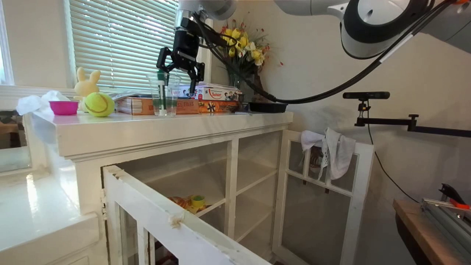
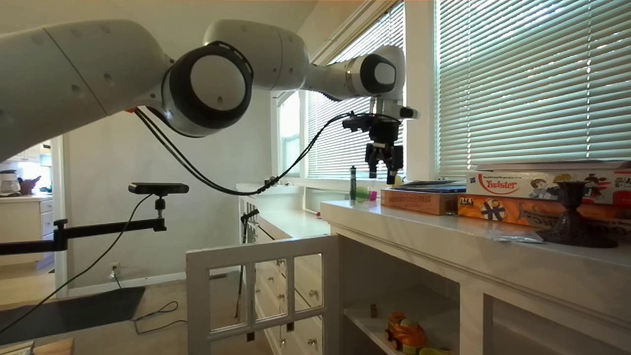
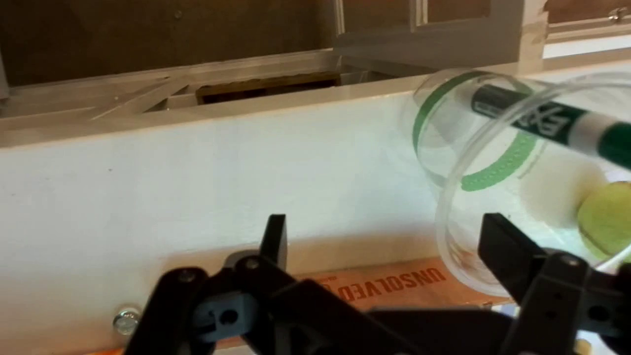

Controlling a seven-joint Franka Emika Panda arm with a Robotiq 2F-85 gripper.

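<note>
A clear plastic cup [image 1: 171, 101] with a green band stands on the white cabinet top, holding a green and white marker [image 1: 161, 92]. The marker is nearly upright in exterior view 1. My black gripper [image 1: 177, 83] is open above the counter, pointing down, with nothing held between its fingers. In the wrist view, the cup [image 3: 458, 177] and marker [image 3: 547, 121] lie to the right of the gripper. Its right finger [image 3: 503, 245] overlaps the cup's mouth; whether it touches or enters the cup, I cannot tell. Exterior view 2 shows the gripper [image 2: 382, 176] right of the marker [image 2: 353, 184].
A tennis ball [image 1: 99, 104], pink bowl [image 1: 64, 108] and rabbit figure [image 1: 87, 82] sit left of the cup. Behind it are game boxes [image 1: 217, 93]. A dark candle holder [image 2: 571, 216] stands farther along. An open cabinet door [image 1: 176, 216] juts out below.
</note>
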